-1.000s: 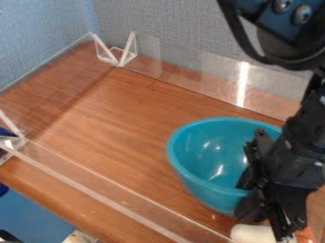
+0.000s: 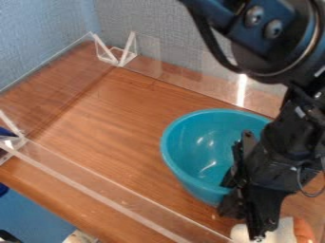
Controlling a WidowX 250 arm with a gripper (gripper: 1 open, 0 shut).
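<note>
A teal bowl (image 2: 191,152) sits at the right of the wooden table. My black gripper (image 2: 254,214) reaches down at the bowl's right front side, over a white object with orange (image 2: 298,230) at the bottom right edge. The arm covers the bowl's right part, and I cannot tell whether the fingers are open or shut.
The table (image 2: 95,123) is clear at left and middle. Clear panels run along its edges, with white brackets (image 2: 117,52) at the back left and at the left edge. A blue wall stands behind.
The bowl has shifted slightly left and toward the back since about a second ago. The arm has shifted and tilted, showing more of the white and orange object.
</note>
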